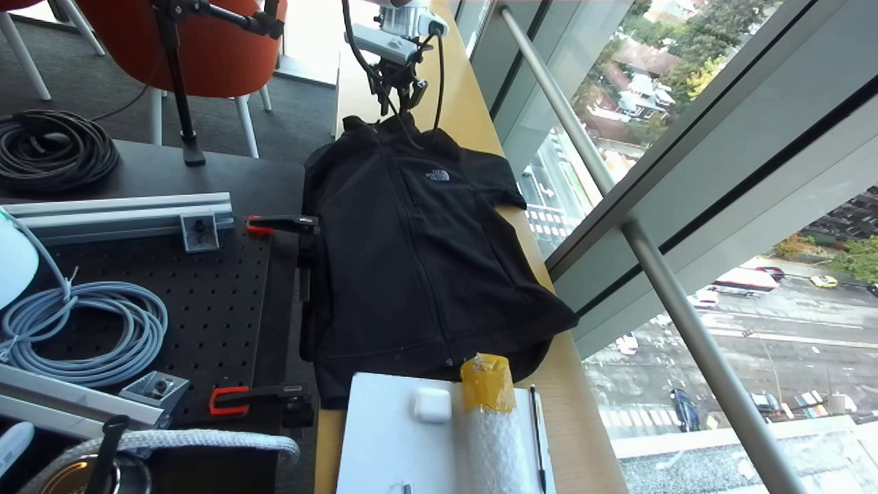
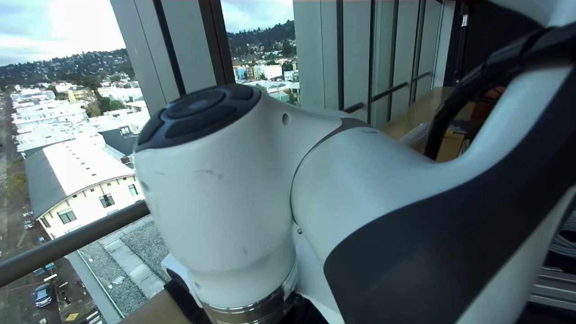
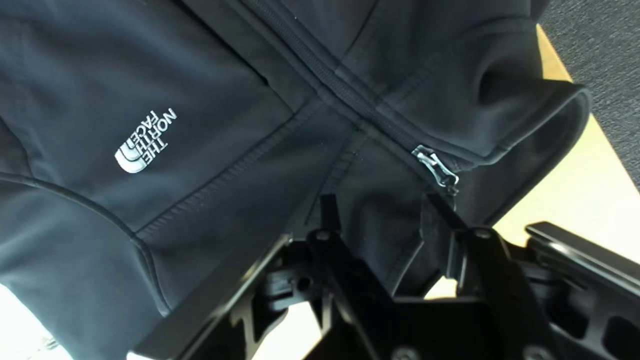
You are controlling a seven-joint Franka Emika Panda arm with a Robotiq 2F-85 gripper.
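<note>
A black zip jacket point(image 1: 387, 263) lies flat, front up, along the wooden ledge, with a white logo point(image 3: 145, 141) on its chest. The collar end is at the far side in exterior view 1. In the wrist view the silver zipper pull point(image 3: 436, 166) sits at the top of the zip, just ahead of the right fingertip. My gripper is open over the collar area, its two fingers apart with jacket fabric, wooden ledge and carpet visible beyond them. From exterior view 1, the gripper point(image 1: 401, 97) hangs at the collar end; contact with the cloth cannot be told.
A white board point(image 1: 370, 444) with a small white case point(image 1: 432, 405) and a bubble-wrapped roll point(image 1: 498, 436) borders the hem. Clamps point(image 1: 284, 224) line the left edge. Windows and a metal rail point(image 1: 568, 107) bound the right side. Bare ledge point(image 1: 469, 107) shows beyond the collar.
</note>
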